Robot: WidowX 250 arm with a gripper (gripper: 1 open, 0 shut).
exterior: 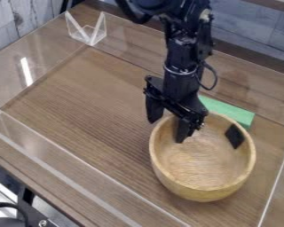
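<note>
My black gripper (170, 118) hangs down from the top of the view over the back-left rim of a pale tan bowl (201, 168), with its fingers open. One finger is near the outside of the rim, the other over the inside; whether they touch it I cannot tell. A small black block (237, 136) sits at the bowl's right inner wall.
A green strip (229, 110) lies behind the bowl on the right. The wooden table (74, 124) is mostly clear to the left. A clear plastic piece (82, 28) stands at the back left. Another black object (7, 215) shows at the bottom left.
</note>
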